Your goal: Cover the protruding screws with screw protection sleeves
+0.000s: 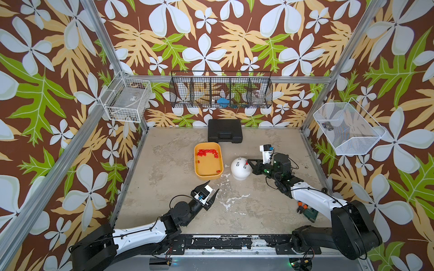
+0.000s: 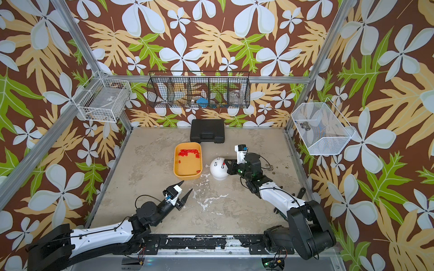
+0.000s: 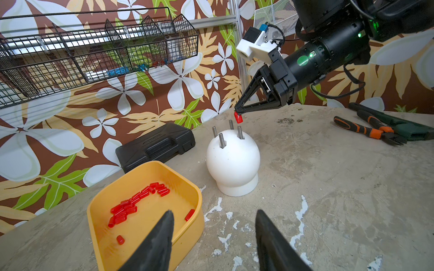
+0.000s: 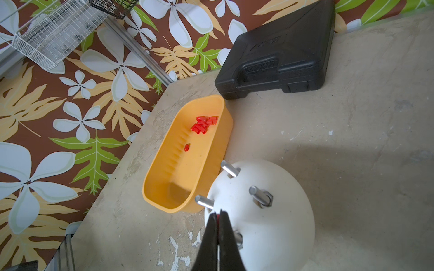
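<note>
A white ball on a pedestal (image 3: 232, 167) stands mid-table with four upright bare screws (image 4: 260, 195). My right gripper is shut on a red sleeve, held just above the screws at the ball's right side; in the right wrist view the fingertips mostly hide it. An orange tray (image 1: 208, 169) left of the ball holds several red sleeves (image 4: 203, 122). My left gripper (image 1: 209, 193) hangs low in front of the tray, its fingers apart with nothing between them.
A black case (image 1: 224, 128) lies behind the tray. Pliers (image 3: 361, 131) and a green tool (image 3: 406, 131) lie at the table's right. Wire baskets (image 1: 220, 90) hang on the walls. The front middle of the table is clear.
</note>
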